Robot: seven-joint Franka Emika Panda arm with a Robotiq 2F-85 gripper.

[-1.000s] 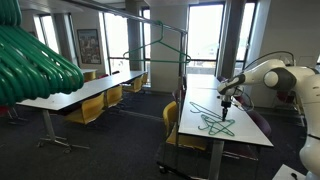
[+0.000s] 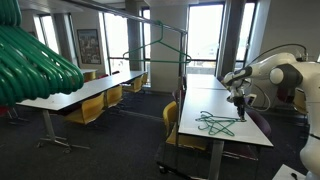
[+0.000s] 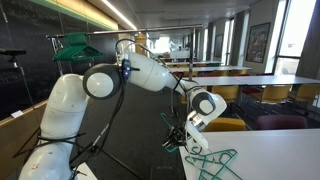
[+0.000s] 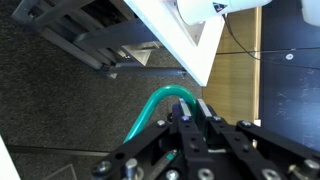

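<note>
In the wrist view, my gripper is shut on a curved piece of a green hanger [image 4: 150, 103], with dark floor beneath it. In exterior view 1 the gripper [image 2: 240, 103] is small and stands beyond the green hangers [image 2: 217, 123] on the white table, towards the right edge. In exterior view 2 the gripper [image 3: 178, 136] appears beside the near corner of the table, left of the hangers [image 3: 212, 163] lying there. How much of the held hanger hangs free is hard to tell.
One green hanger [image 2: 157, 50] hangs from the rack rail in the foreground, and several more [image 2: 35, 65] crowd together at the left. Yellow chairs [image 2: 168, 118] flank the white table [image 2: 255, 135]. Much of the table's near part is bare.
My gripper has moved to the right in exterior view 1, away from over the hangers lying on the table. Those hangers look somewhat shifted.
</note>
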